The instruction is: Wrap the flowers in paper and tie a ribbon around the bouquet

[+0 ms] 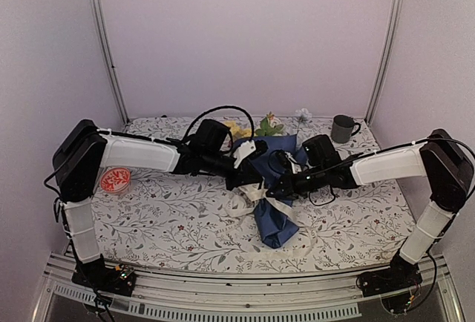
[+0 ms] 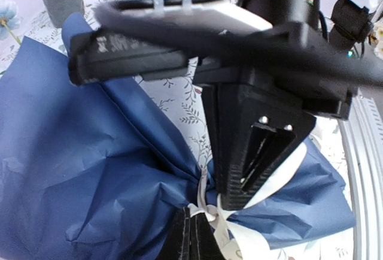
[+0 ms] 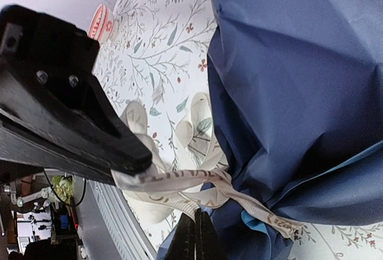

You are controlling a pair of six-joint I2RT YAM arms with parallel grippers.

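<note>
The bouquet's blue wrapping (image 1: 276, 225) lies mid-table, gathered at a narrow waist with a cream ribbon (image 3: 257, 206) around it. Yellow flowers (image 1: 237, 130), an orange flower with green leaves (image 1: 269, 125) and a pale blue flower (image 1: 302, 116) show at its top. My left gripper is shut at the waist, a bit of ribbon pinched at its tips. Close beside it, my right gripper is shut on a narrowed strand of ribbon. The ribbon crosses itself between the two grippers; how the crossing is looped is partly hidden.
At the back right stands a grey mug (image 1: 344, 128). A red-and-white round container (image 1: 115, 180) sits at the left. Loose ribbon trails on the patterned cloth (image 1: 171, 225) near the waist. The two arms are very close together over the bouquet; the front of the table is clear.
</note>
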